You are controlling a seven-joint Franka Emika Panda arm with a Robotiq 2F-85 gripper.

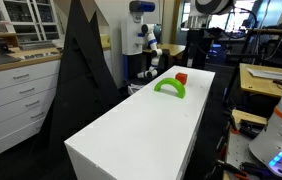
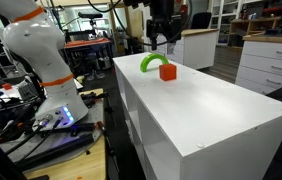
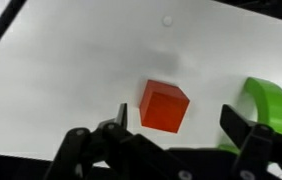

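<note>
An orange-red cube [image 3: 163, 106] rests on the white tabletop, seen from above between and beyond the tips of my gripper in the wrist view. The dark fingers stand wide apart, so the gripper is open and holds nothing. A bright green arch [image 3: 271, 106] lies to the right of the cube there. From the second exterior view, the cube [image 2: 168, 72] sits beside the green arch [image 2: 153, 61], with the gripper [image 2: 171, 44] raised above the cube. The first exterior view has the green arch [image 1: 169, 87] nearer the camera than the cube [image 1: 181, 78].
The long white table [image 1: 131, 128] is bare across its near part in the first exterior view. A tall black panel [image 1: 85, 65] stands along one side. White drawers [image 2: 265, 68] are in the background of the second exterior view.
</note>
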